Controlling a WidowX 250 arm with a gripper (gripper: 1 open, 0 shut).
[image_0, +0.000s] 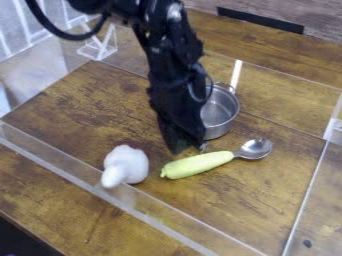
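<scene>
The black gripper hangs low in front of a metal pot, just above a pale green corn or vegetable piece on the wooden table. Its fingertips are dark and partly run together, with nothing visible between them; it looks shut. A metal spoon lies at the right end of the green piece, and a white mushroom-like object lies to the left.
The wooden table is clear at the left and front right. Clear panels border the work area at the front left and right, and a white rack stands at the back left.
</scene>
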